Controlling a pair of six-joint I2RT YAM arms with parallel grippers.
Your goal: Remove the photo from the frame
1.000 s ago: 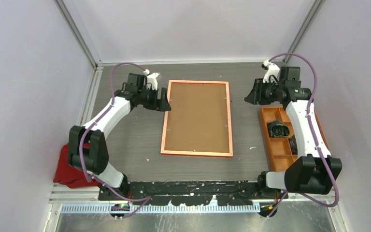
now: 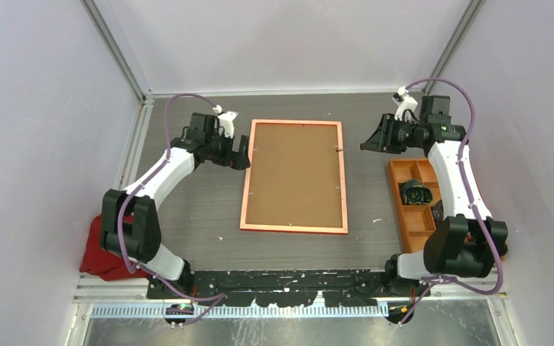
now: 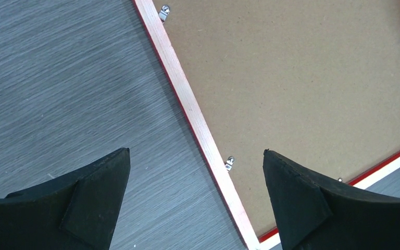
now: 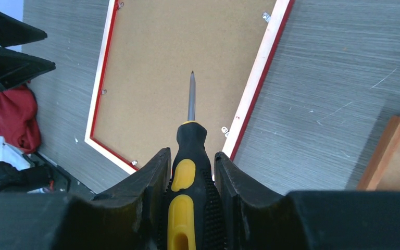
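Observation:
The picture frame (image 2: 345, 189) lies back side up in the middle of the table, its brown backing board (image 2: 293, 176) in place. Small metal clips, such as one clip (image 3: 229, 163) by the left side and another clip (image 4: 225, 131) by the right, sit along the inner edge. My right gripper is shut on a black and yellow screwdriver (image 4: 183, 174), whose tip points forward over the frame in the right wrist view. At the frame's left side, my left gripper is open, with the frame's edge passing below the gap between its fingers. Any photo is hidden beneath the board.
A wooden compartment box (image 2: 406, 220) with a dark rolled item (image 2: 415, 192) stands at the right, under the right arm. Red cloth (image 2: 107, 249) lies at the left front. Table surface is bare on both sides of the frame.
My right gripper has shifted slightly left, toward the frame, and the screwdriver's tip now reaches its right edge. The left gripper has moved a little left. The frame has stayed still.

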